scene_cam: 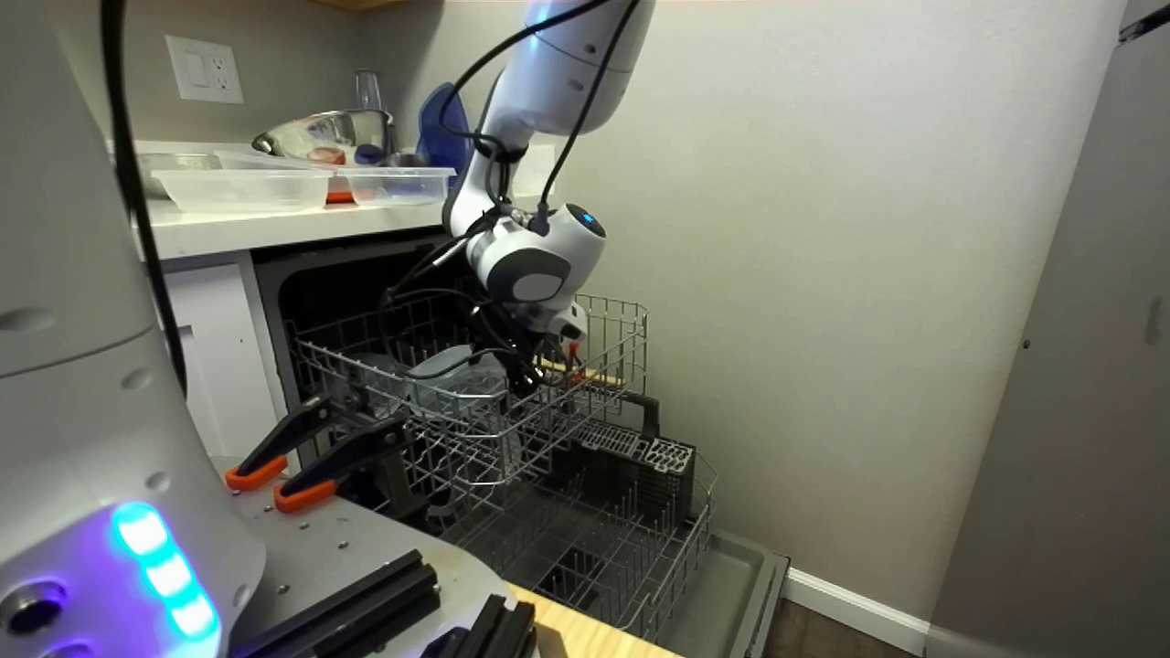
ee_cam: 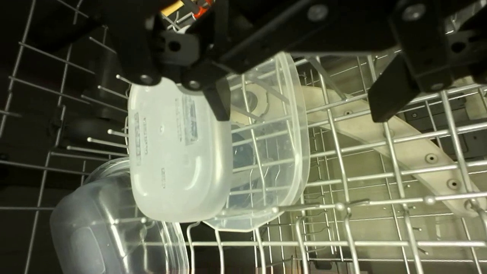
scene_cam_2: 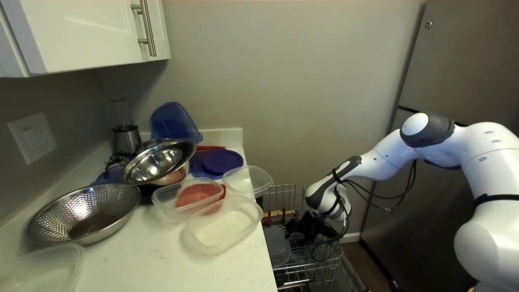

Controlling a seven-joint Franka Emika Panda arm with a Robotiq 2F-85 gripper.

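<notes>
In the wrist view my gripper is open, its two black fingers (ee_cam: 218, 101) wide apart. A clear plastic container (ee_cam: 180, 155) stands on its side in the upper rack (ee_cam: 338, 146). My left finger overlaps the container's base in this view; whether they touch, I cannot tell. The container's rim lies between the fingers as seen from here, and the right finger is past it over bare wires. Another clear container (ee_cam: 98, 228) rests at lower left. From outside, my gripper (scene_cam: 534, 371) sits low in the rack, partly hidden by cables and wires.
The pulled-out lower rack (scene_cam: 647, 592) holds a dark basket (scene_cam: 636, 466) beneath. Beyond the gripper lies a wooden-handled item (scene_cam: 587, 375). On the counter (scene_cam_2: 170, 253) are clear containers (scene_cam_2: 224, 226), a colander (scene_cam_2: 87, 214) and steel bowls (scene_cam_2: 158, 163). A wall closes the far side.
</notes>
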